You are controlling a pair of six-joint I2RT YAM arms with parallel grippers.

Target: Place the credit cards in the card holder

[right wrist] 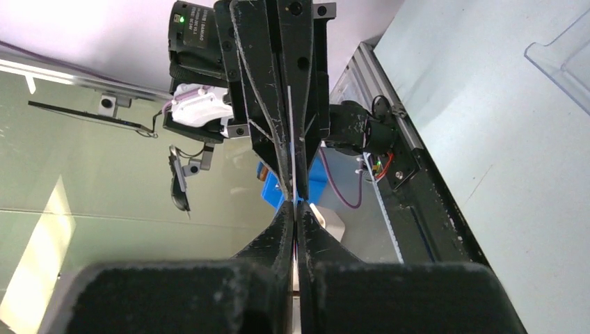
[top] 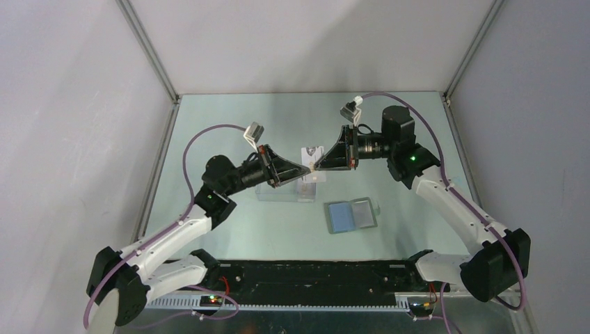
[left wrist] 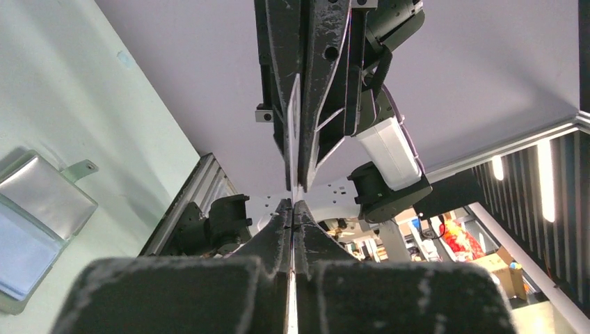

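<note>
A white credit card (top: 312, 151) with a printed upper end is held up between the two arms, above the table. My left gripper (top: 308, 171) is shut on its left edge, while my right gripper (top: 317, 168) meets it from the right, also shut. In the left wrist view the card (left wrist: 294, 132) is a thin upright sliver rising from the left fingertips and lying in front of the other gripper. Edge-on, the card (right wrist: 291, 139) likewise enters the right fingertips. The card holder (top: 341, 217) lies spread open on the table, with blue and clear pockets.
A clear plastic box (top: 277, 195) sits on the table below the left gripper, partly covered by that arm. Bare table surrounds the holder, which has a small tab (left wrist: 85, 169) on its side.
</note>
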